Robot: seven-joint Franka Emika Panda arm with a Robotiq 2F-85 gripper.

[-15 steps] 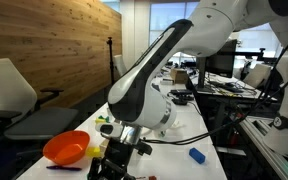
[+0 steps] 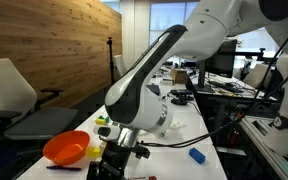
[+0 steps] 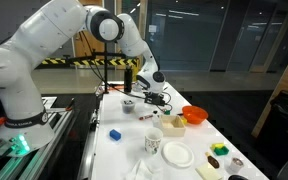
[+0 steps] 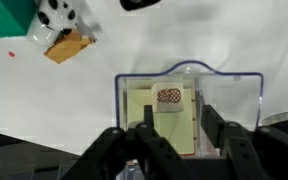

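Note:
In the wrist view my gripper points down over a clear container (image 4: pixel 189 68) with a bluish rim and separate compartments. Its two dark fingers stand apart. A small pale block (image 4: pixel 169 100) with a brown patterned face is inside the container's left compartment, just ahead of the gap between the fingers. Whether it touches a finger cannot be made out. In exterior view 1 the gripper (image 2: pixel 114 152) is low over the white table, right of the orange bowl (image 2: pixel 66 148); the container is hidden there.
A blue block (image 2: pixel 197 155) lies right of the arm. Exterior view 2 shows a white cup (image 3: pixel 153 141), a white plate (image 3: pixel 178 155), a tan box (image 3: pixel 172 128) and a white cloth (image 3: pixel 142 171). A spotted object (image 4: pixel 56 14) lies at the wrist view's upper left.
The arm has shifted only slightly over the last second, its hand staying low at the same part of the table. The bowl and blue block have not moved.

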